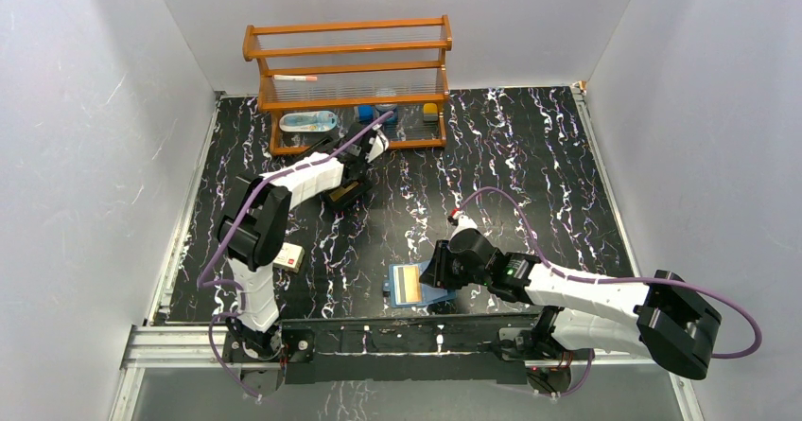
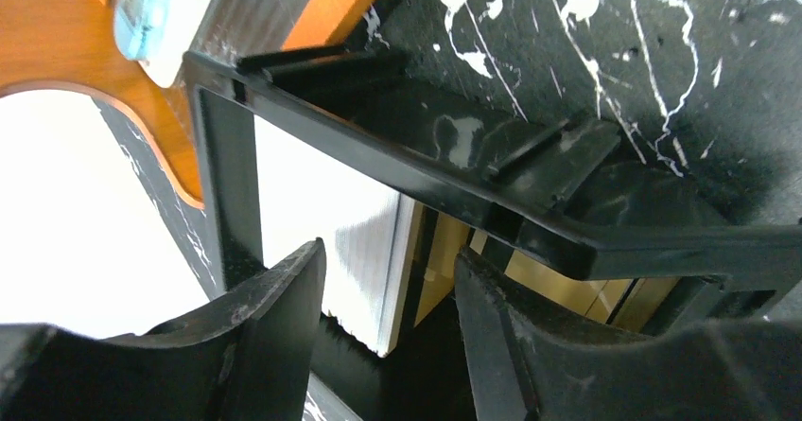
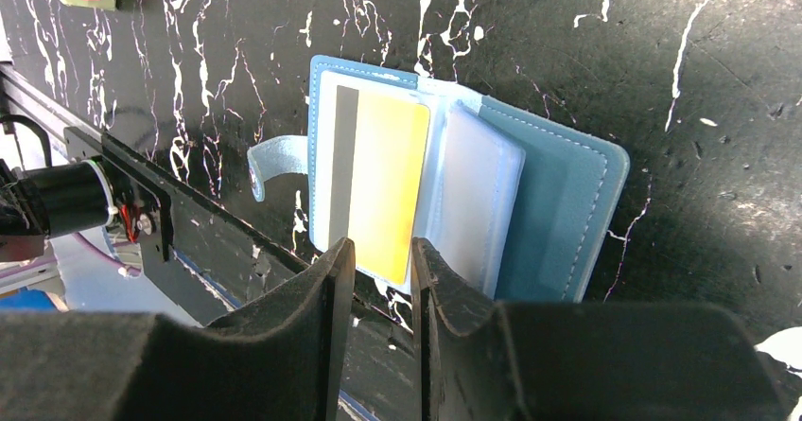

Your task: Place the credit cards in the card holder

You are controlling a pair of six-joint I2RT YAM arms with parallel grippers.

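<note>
In the left wrist view a black bin (image 2: 397, 167) holds a white card or block (image 2: 326, 208) and gold cards (image 2: 553, 281) behind dividers. My left gripper reaches into it, open, its fingertips apart on either side of the white piece's edge; contact cannot be made out. The blue card holder (image 3: 577, 203) lies spread on the table, a yellow card with a grey stripe (image 3: 388, 170) in its clear sleeve. Over the holder's near edge stands my right gripper, open, with a gap between its fingers. From above, the left arm partly covers the bin (image 1: 346, 195).
Behind the bin is a wooden rack (image 1: 345, 98) holding a blue-white packet (image 1: 308, 122) and small blocks. A small cream box (image 1: 288, 257) lies beside the left arm. The marbled table is clear in the middle and at back right.
</note>
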